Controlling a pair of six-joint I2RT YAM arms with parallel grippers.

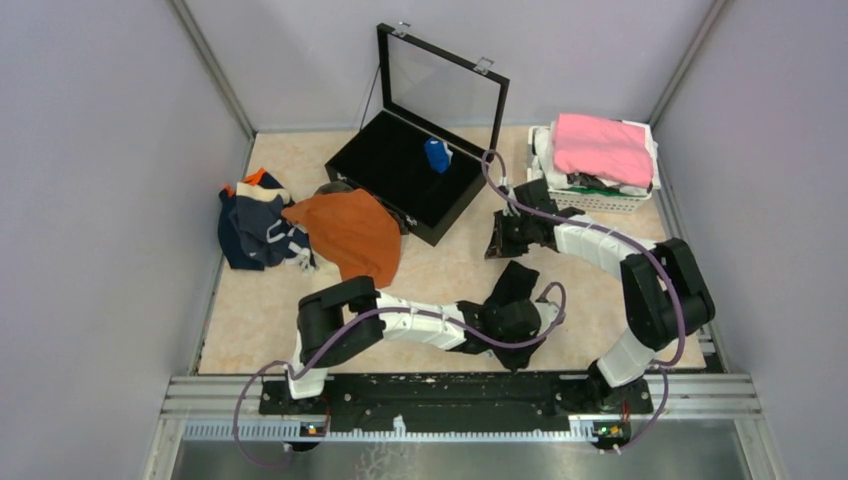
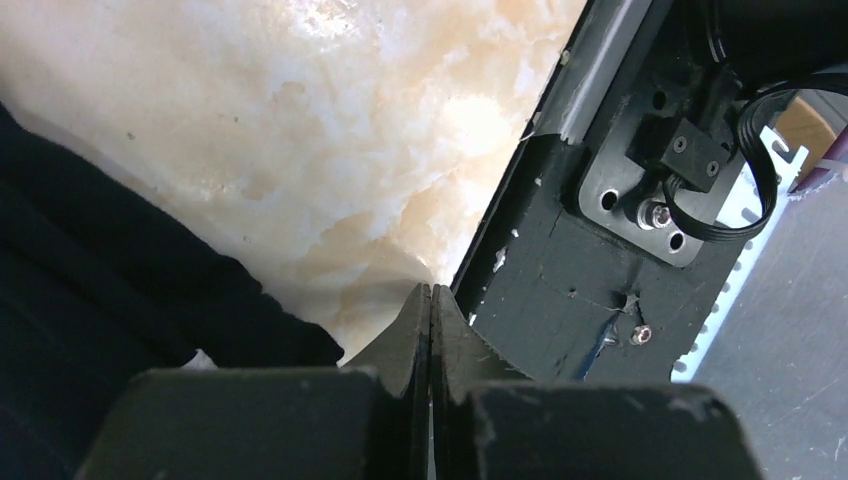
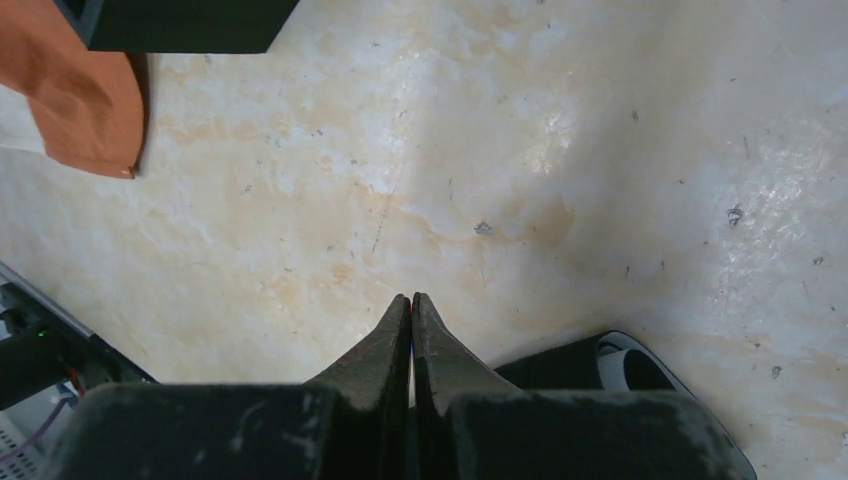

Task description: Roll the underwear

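Observation:
The black underwear lies on the table near the front edge, partly covered by the left arm in the top view. Its black cloth fills the left side of the left wrist view. My left gripper is shut by the table's front edge, its tips just past the cloth and nothing visible between them. Behind the underwear, my right gripper is shut over bare table, also with nothing showing between its fingers. A curled end of the underwear, with a pale inside, shows below it.
An open black case holding a blue item stands at the back. Orange cloth and dark clothes lie at the left. A white basket of folded clothes is at the back right. Table between case and underwear is bare.

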